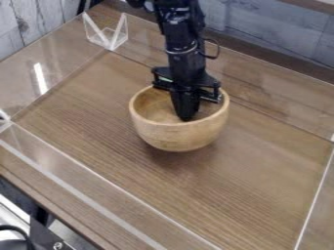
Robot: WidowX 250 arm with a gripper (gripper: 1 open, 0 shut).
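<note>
A light wooden bowl (pixel 170 132) rests on the wooden table, slightly right of centre. The black robot arm comes down from the top, and my gripper (pixel 187 104) reaches into the bowl at its back right part. The fingertips are dark against the bowl's inside and partly hidden, so what is between them, if anything, cannot be seen.
The table (pixel 92 156) is mostly bare around the bowl, with free room at left, right and front. A clear plastic object (pixel 107 31) stands at the back left. Dark cables show beyond the lower left edge.
</note>
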